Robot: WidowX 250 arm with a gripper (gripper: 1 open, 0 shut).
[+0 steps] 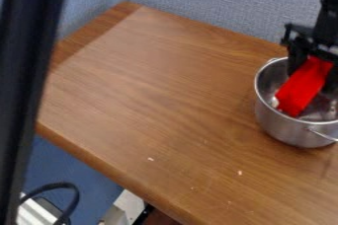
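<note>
My black gripper (309, 49) is at the right edge, shut on a red object (302, 86) that it holds tilted over the steel pot (278, 125). The object's lower end is inside the pot, its upper end about level with the far rim or above it. The fingertips are partly hidden behind the object.
The wooden table (158, 101) is clear to the left and in front of the pot. A grey fabric partition (218, 2) stands behind. Something black fills the left edge, with a cable and white items below the table at lower left.
</note>
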